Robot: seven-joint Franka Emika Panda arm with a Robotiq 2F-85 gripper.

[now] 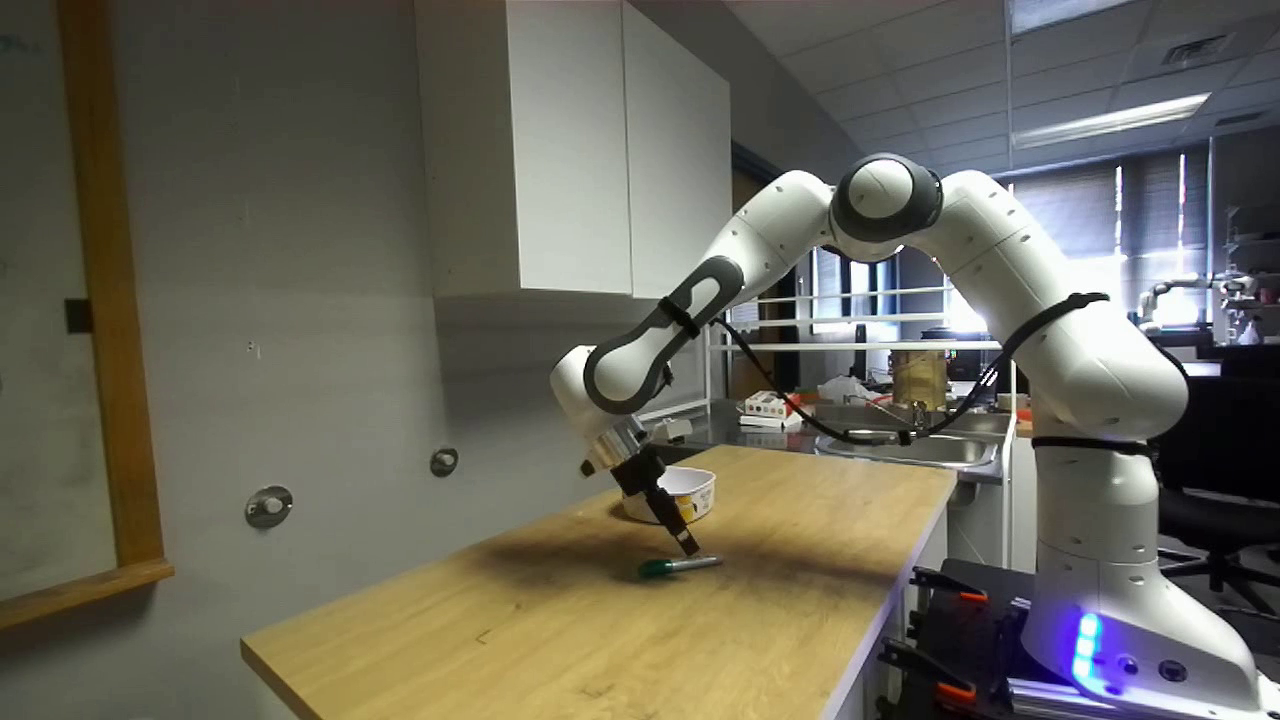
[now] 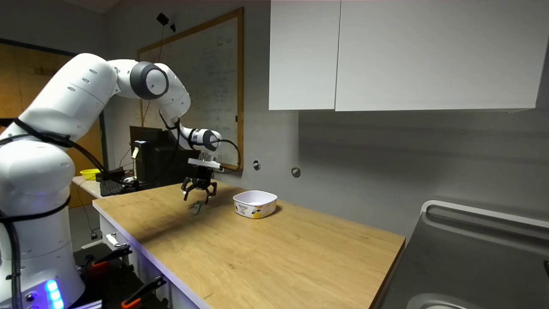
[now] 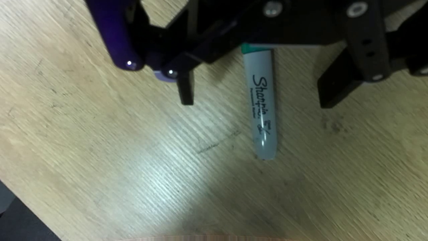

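Observation:
A grey Sharpie marker (image 3: 262, 106) with a green cap lies on the wooden counter, its cap end partly hidden by the gripper in the wrist view. My gripper stands open above it, one finger on each side and clear of the marker. From the first exterior view, the marker (image 1: 680, 565) appears just below the fingertips. In the second exterior view the spread gripper (image 2: 197, 197) hangs over the marker (image 2: 196, 207), which is small and blurred there.
A white bowl (image 2: 255, 204) with a fruit print stands on the counter close to the gripper, on the wall side. Most of the wooden counter (image 2: 288, 247) is bare. White cabinets (image 1: 570, 144) hang above, and a sink (image 1: 936, 451) lies beyond the counter's far end.

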